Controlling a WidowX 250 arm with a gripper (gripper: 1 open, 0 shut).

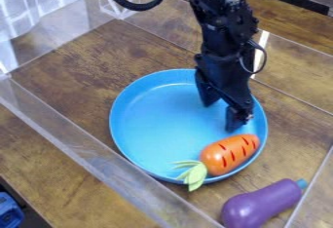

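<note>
My black gripper (224,111) hangs over the right back part of a blue plate (156,134), its fingers pointing down, a little above and behind an orange toy carrot (229,154) with pale green leaves. The carrot lies on the plate's front right. The fingers are dark against each other, so their spacing is unclear.
A purple toy eggplant (258,205) lies on the wooden table (72,57) at the front right, outside the plate. A clear plastic edge crosses the lower left, with a small blue object in the corner. The table's left and back are clear.
</note>
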